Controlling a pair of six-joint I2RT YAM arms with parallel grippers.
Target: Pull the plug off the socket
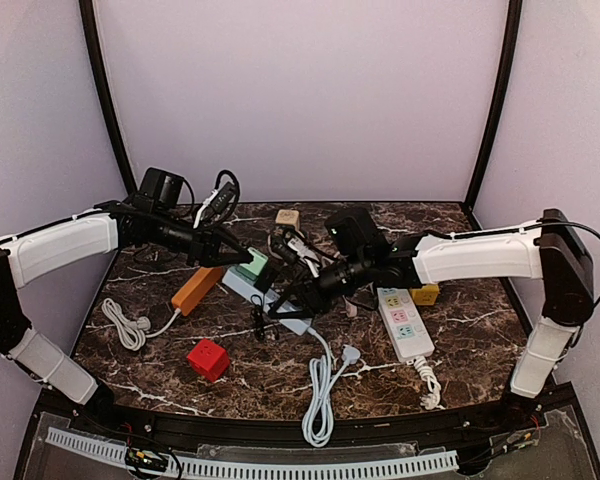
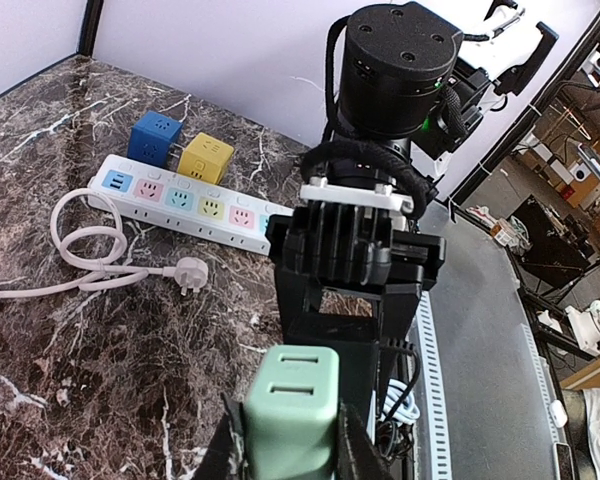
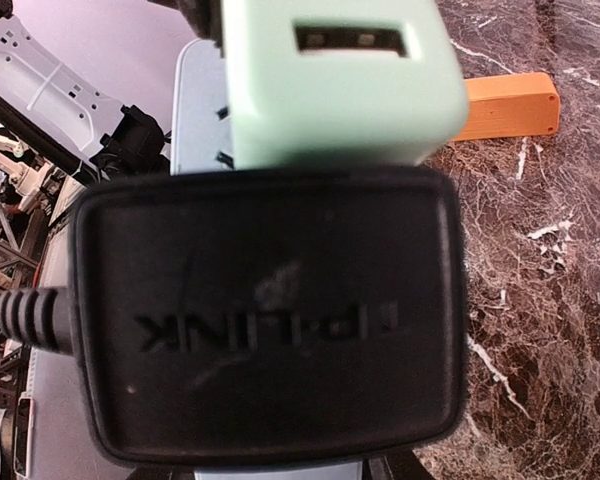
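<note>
In the top view a pale green cube socket is at the upper left end of the light blue power strip. My left gripper has a finger on each side of the green cube; whether they press on it is hard to tell. My right gripper is shut on the light blue power strip, and the black TP-LINK plug fills much of the right wrist view. The green cube shows just beyond the plug. Any prongs and the exact contact between plug and cube are hidden. A thin dark cable hangs below the plug.
An orange strip lies left and a red cube in front. The white strip is at right, with blue and yellow cubes behind it. A coiled pale cord lies in front.
</note>
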